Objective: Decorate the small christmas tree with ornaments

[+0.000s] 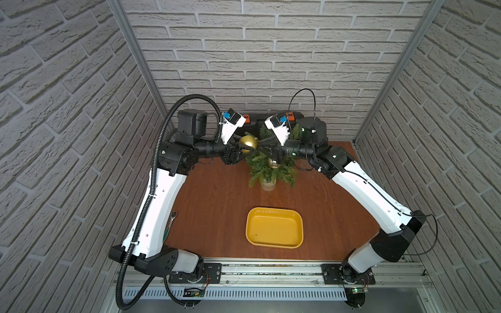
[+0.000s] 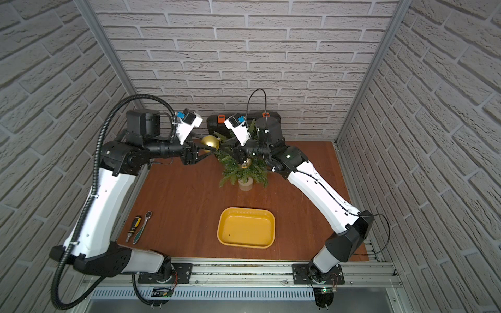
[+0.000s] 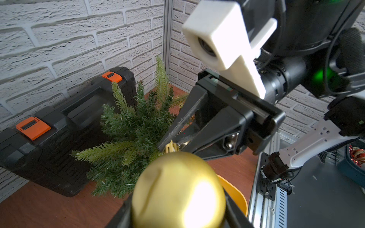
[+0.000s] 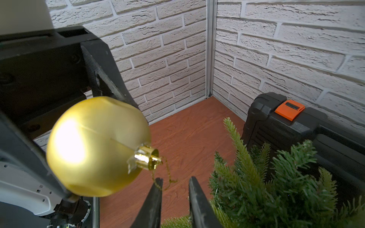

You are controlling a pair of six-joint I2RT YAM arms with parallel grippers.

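A gold bauble [image 3: 178, 190] is held in my left gripper [image 1: 246, 147], shown above the small tree [image 3: 133, 129]. Its metal cap and thin string [image 4: 165, 176] face my right gripper, whose fingertips stand a little apart just by the string, with nothing clearly between them. Lower on the tree, another shiny gold ornament [image 2: 245, 162] hangs among the branches, partly hidden by the right gripper in the top views.
A black case [image 3: 57, 152] with orange latches stands behind the tree. An empty yellow tray [image 1: 274, 227] lies in front. Tools [image 2: 143, 227] lie at the table's left edge; the wood around is otherwise clear.
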